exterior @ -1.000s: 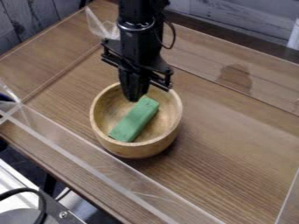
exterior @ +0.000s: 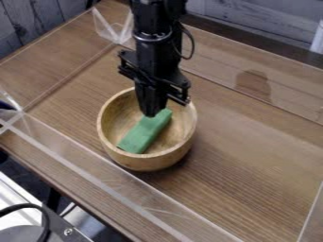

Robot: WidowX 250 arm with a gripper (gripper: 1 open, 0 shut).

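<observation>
A round wooden bowl (exterior: 180,141) sits on the wooden table with a green elongated object (exterior: 142,134) lying inside it. The black gripper (exterior: 149,100) hangs just over the bowl's back part, above the upper end of the green object, and is shut. I see nothing held between its fingers, though their tips are small and dark in this view.
The wooden table (exterior: 252,161) is clear to the right of the bowl and at the back left. Clear plastic edging runs along the left side, and a black cable with white parts lies at the bottom left, off the table.
The gripper has shifted slightly over the bowl. The bowl and the green object look almost unmoved.
</observation>
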